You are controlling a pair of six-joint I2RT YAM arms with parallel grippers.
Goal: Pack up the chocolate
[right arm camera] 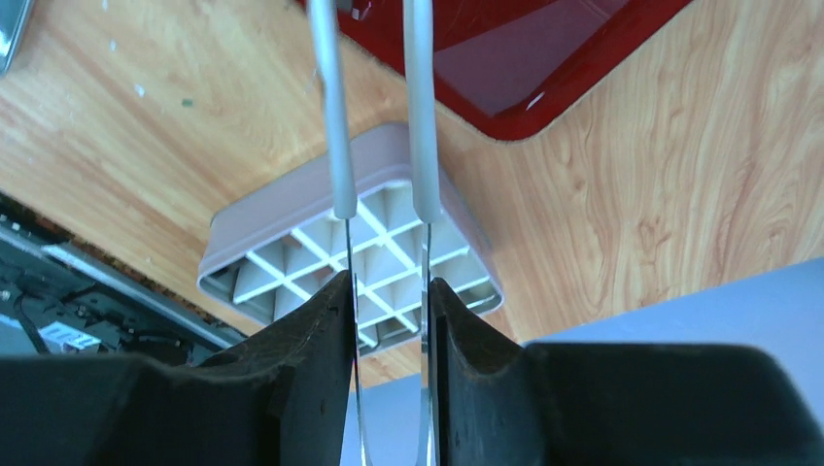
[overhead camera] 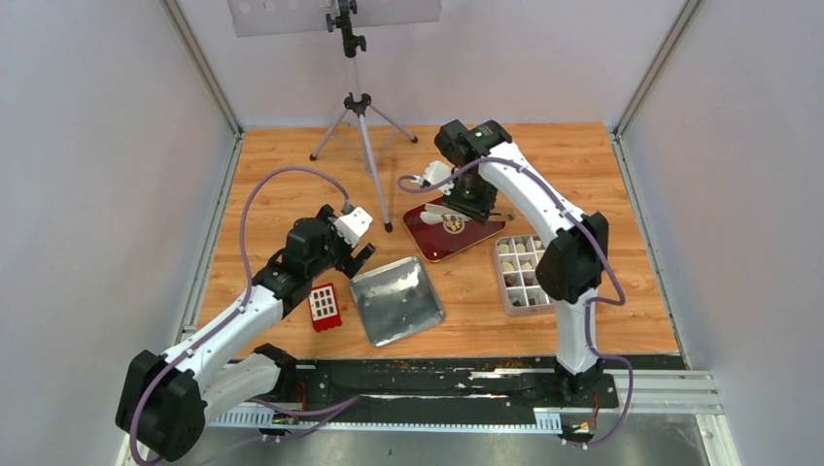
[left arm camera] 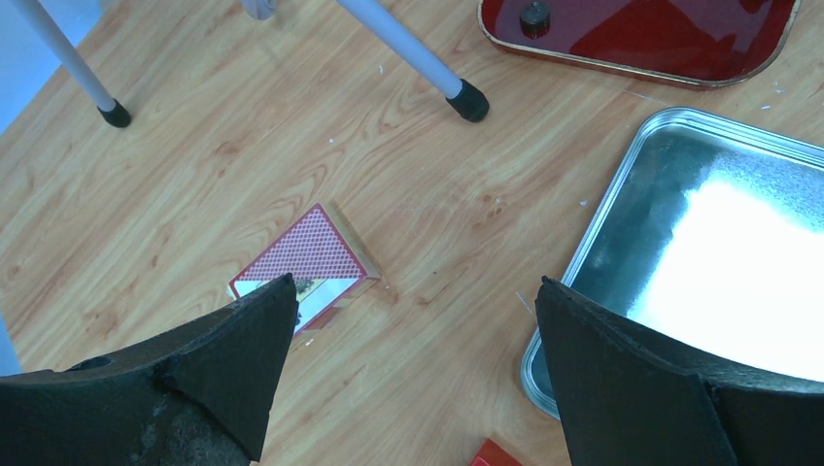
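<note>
A dark red tray (overhead camera: 469,237) lies right of the tripod, a dark piece (left arm camera: 534,17) inside it. My right gripper is over the tray's edge, its long pale fingers close together; whether anything is between them is unclear. Below them in the right wrist view is a plastic compartment box (right arm camera: 253,218) with pale pieces in some cells. My left gripper stands open and empty over the wood, between a red-patterned box (left arm camera: 303,243) and the metal tray (overhead camera: 396,301).
Tripod legs (overhead camera: 377,180) stand at the back, close to the red tray. A red box with white cells (overhead camera: 324,307) lies left of the metal tray. The table's right part holds the compartment box.
</note>
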